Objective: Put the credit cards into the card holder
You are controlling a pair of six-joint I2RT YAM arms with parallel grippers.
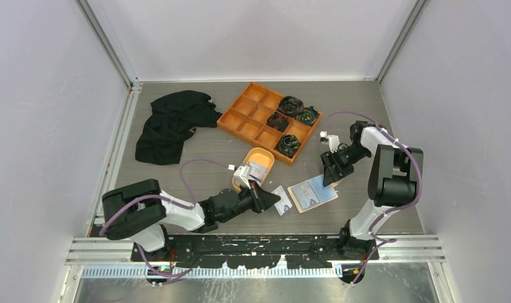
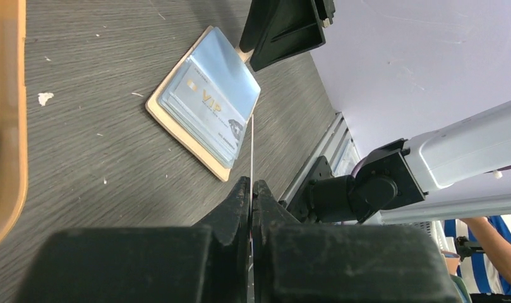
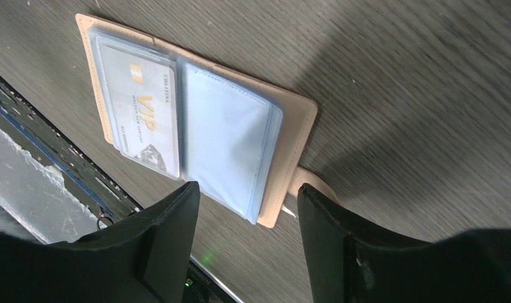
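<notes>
The card holder (image 1: 312,193) (image 3: 290,139) lies open on the table, VIP cards (image 2: 208,117) (image 3: 137,113) in clear sleeves on one half and a pale blue sleeve (image 3: 227,139) on the other. My left gripper (image 1: 273,199) is shut on a white card (image 1: 282,202), seen edge-on in the left wrist view, held just left of the holder. My right gripper (image 1: 330,173) is open over the holder's right end and tab, nothing between its fingers.
An orange bin (image 1: 263,151) with cards stands left of the holder. Behind it lie a compartment tray (image 1: 243,120) with dark coils and a black cloth (image 1: 167,126). The table right of the tray is fairly clear.
</notes>
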